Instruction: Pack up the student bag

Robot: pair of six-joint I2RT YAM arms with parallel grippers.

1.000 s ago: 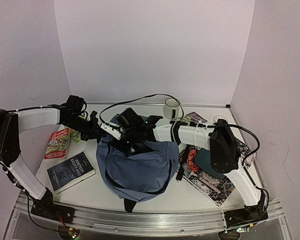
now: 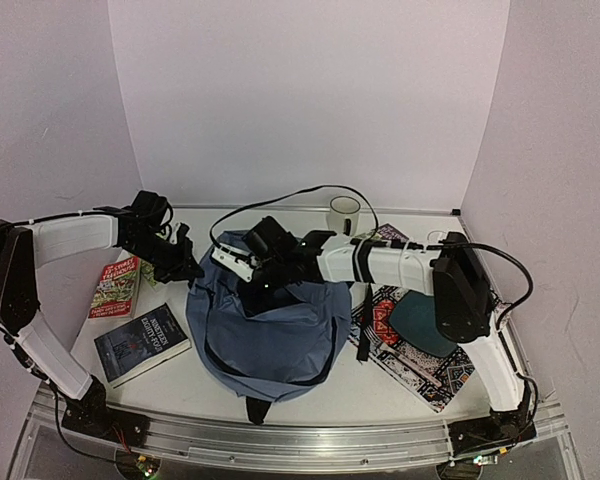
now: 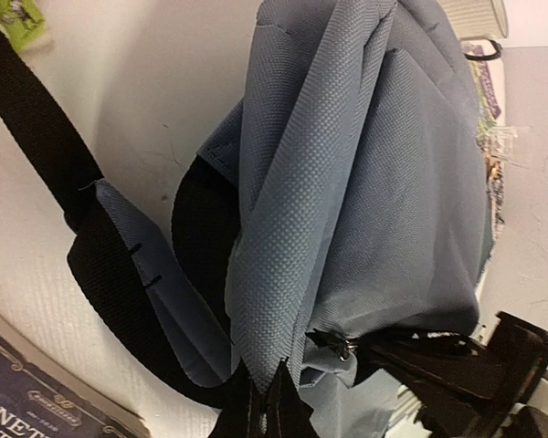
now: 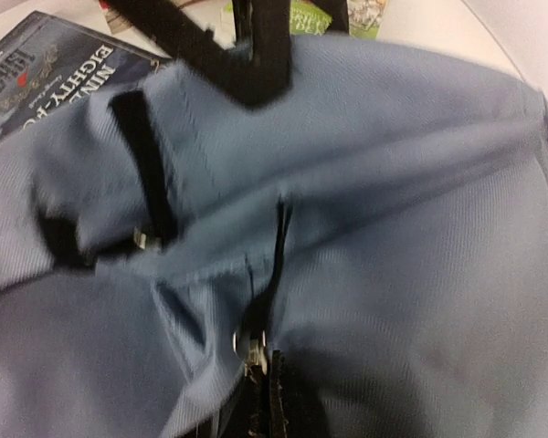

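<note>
A blue-grey bag (image 2: 270,345) with black straps lies mid-table. At its upper left side, my left gripper (image 2: 196,278) is shut on a fold of the bag's fabric; in the left wrist view, the fold rises from between the fingertips of this left gripper. My right gripper (image 2: 252,290) reaches over the bag's upper part. Close up in the right wrist view, the right gripper is shut at a small metal zipper slider (image 4: 251,347) with a black pull cord (image 4: 279,242). The bag's inside is mostly hidden.
Left of the bag lie a dark book (image 2: 145,343) and a red-green book (image 2: 115,290). A white mug (image 2: 343,213) stands behind. On the right are a patterned folder (image 2: 420,385) and a teal pouch (image 2: 422,323), partly under my right arm.
The bag has slid slightly left, and my left arm looks almost still.
</note>
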